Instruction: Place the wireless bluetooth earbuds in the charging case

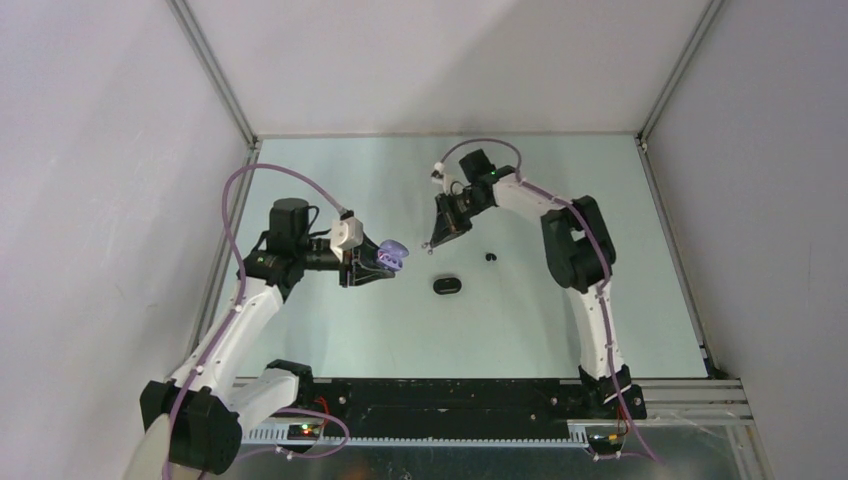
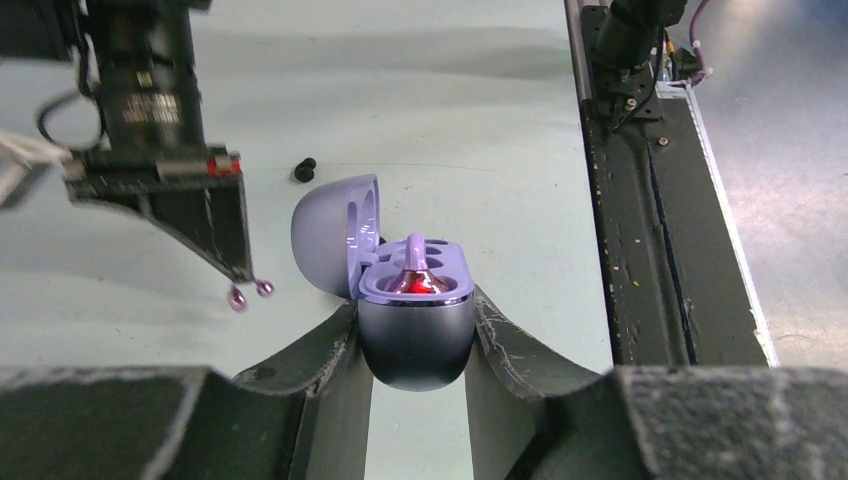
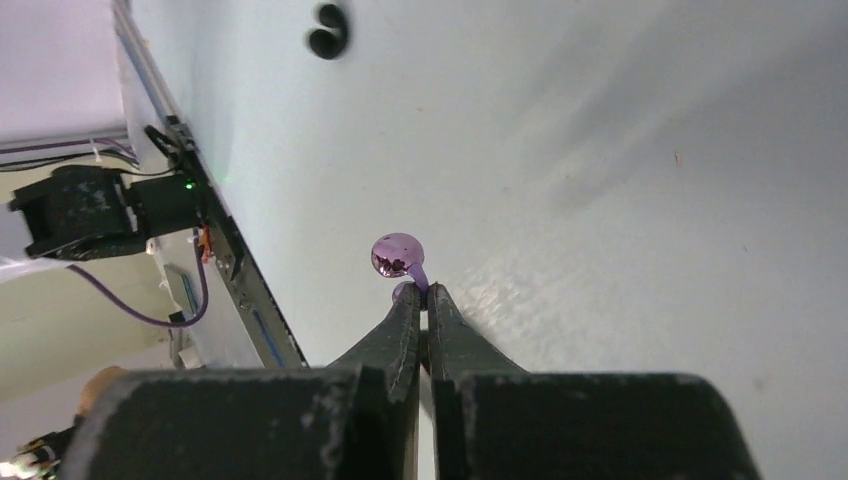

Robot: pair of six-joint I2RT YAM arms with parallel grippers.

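Note:
My left gripper point(image 1: 375, 268) is shut on the purple charging case point(image 2: 415, 340), which is upright with its lid open; a purple stem rises from its slots in the left wrist view. My right gripper, just right of and above the case in the top view, is shut on a small purple earbud point(image 3: 398, 255) with a glossy pink head; a second pink tip sits behind it.
A black case point(image 1: 447, 285) lies on the table below the gap between the grippers, and a small black earbud lies to its right. The table's outer areas are clear.

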